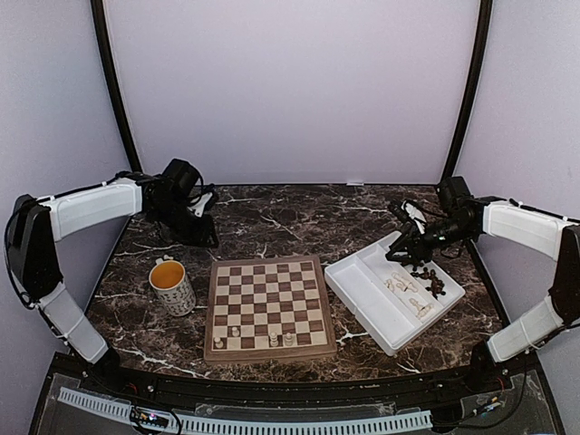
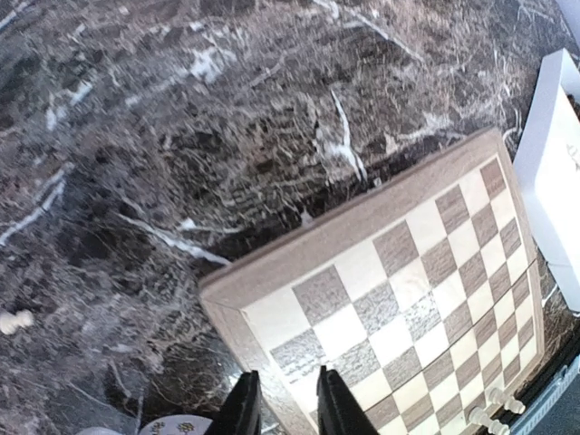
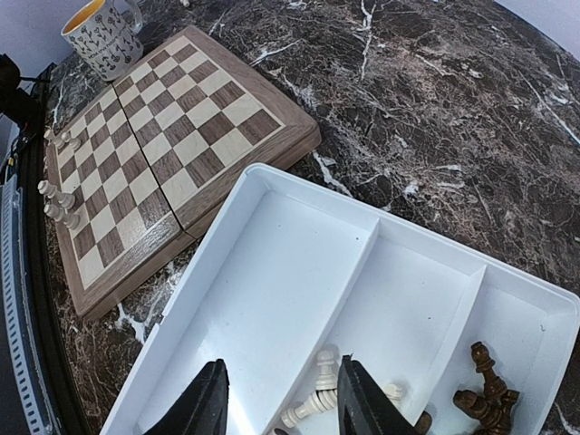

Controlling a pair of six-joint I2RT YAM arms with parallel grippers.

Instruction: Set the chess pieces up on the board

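Note:
The chessboard (image 1: 265,299) lies centre front, with several white pieces (image 1: 274,339) along its near rows. Right of it is a white tray (image 1: 372,308), holding white pieces (image 3: 324,372) in a middle compartment and dark pieces (image 3: 489,399) in a side one. My left gripper is in the air over the board's back-left area, open, nothing between its fingers. My right gripper hangs over the tray, open above the white pieces, holding nothing visible.
A patterned mug (image 1: 172,292) stands left of the board. A small white piece (image 2: 16,320) lies on the marble at the left wrist view's edge. The back of the table is clear.

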